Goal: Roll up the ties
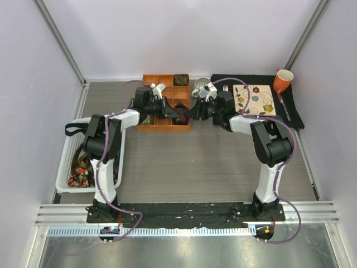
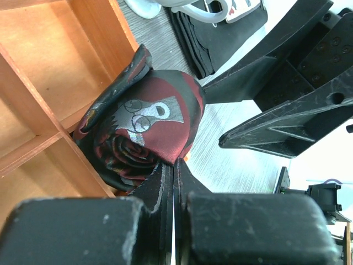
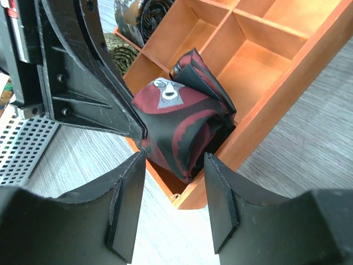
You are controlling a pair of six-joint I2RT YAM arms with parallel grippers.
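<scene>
A dark red and black tie point(image 1: 182, 118), bundled and printed with a grey dog, sits in the front right compartment of the wooden organizer point(image 1: 162, 128). In the left wrist view the tie point(image 2: 165, 124) bulges above the compartment wall, one folded end sticking up. My left gripper is shut with its tips against the bundle's edge; whether cloth is pinched there cannot be told. From the right, my right gripper stands open and empty just outside the box corner, its fingertips near the tie point(image 3: 179, 124).
Rolled ties point(image 3: 154, 16) lie in other compartments. A white basket point(image 1: 59, 167) of ties stands at left. White cups point(image 1: 201, 85), a black cloth point(image 1: 262, 78) with a floral plate point(image 1: 254, 100) and an orange cup point(image 1: 283, 81) occupy the back right. The table's middle is clear.
</scene>
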